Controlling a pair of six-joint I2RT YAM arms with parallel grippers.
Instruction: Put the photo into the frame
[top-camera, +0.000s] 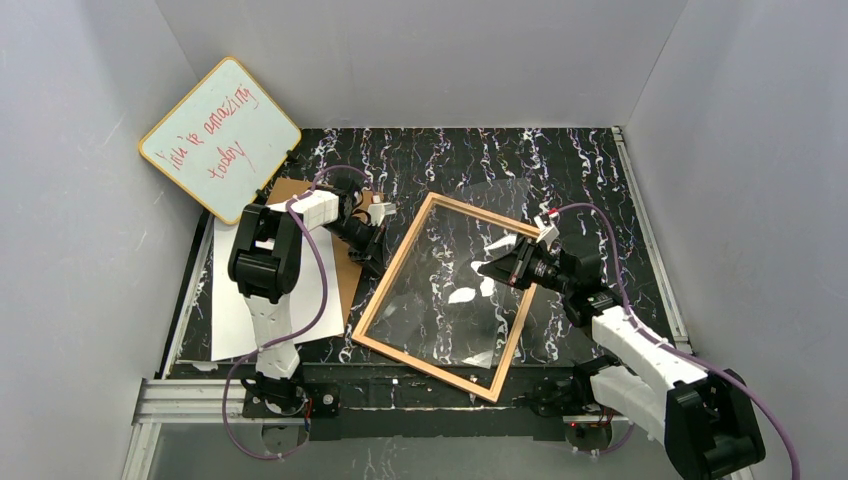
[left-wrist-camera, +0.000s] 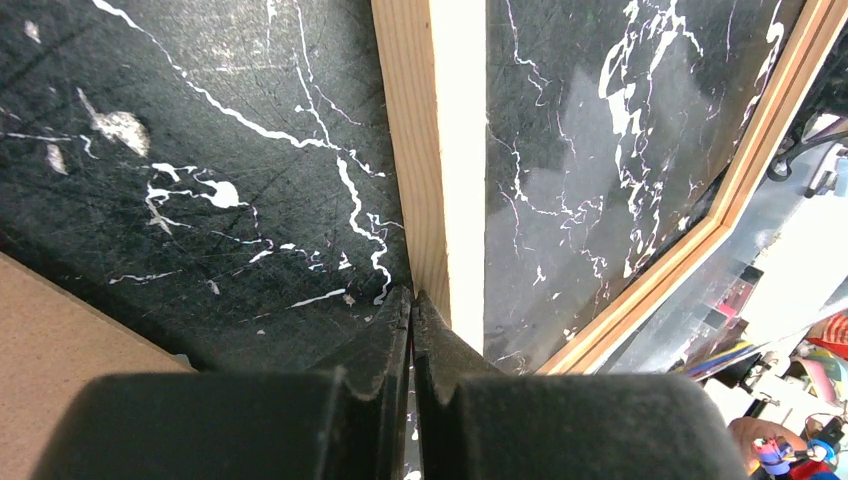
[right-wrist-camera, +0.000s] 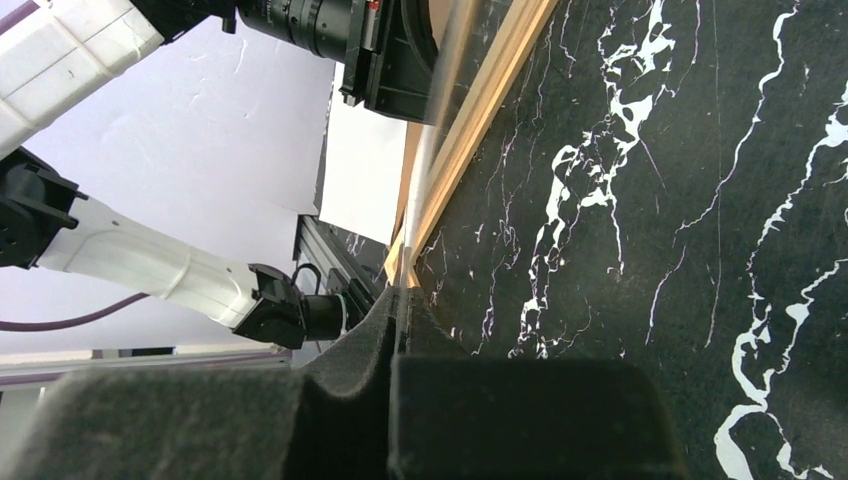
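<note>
A wooden frame (top-camera: 398, 257) lies tilted on the dark marbled table. Across its opening spreads a clear sheet (top-camera: 462, 296), marked by white reflections, with a corner reaching past the frame's far side. My right gripper (top-camera: 482, 271) is shut on this sheet, which shows nearly edge-on between the fingertips in the right wrist view. Just outside the frame's left bar (left-wrist-camera: 415, 150), my left gripper is shut with nothing visible between its fingers; the tips are close against the bar. A large white sheet (top-camera: 235, 315), possibly the photo, lies at the left, partly under my left arm.
Brown backing board (top-camera: 346, 285) shows beneath the white sheet. A whiteboard (top-camera: 222, 140) with red writing leans at the back left. Free table lies behind the frame and along the right side. The table's front edge is close to the frame's near corner.
</note>
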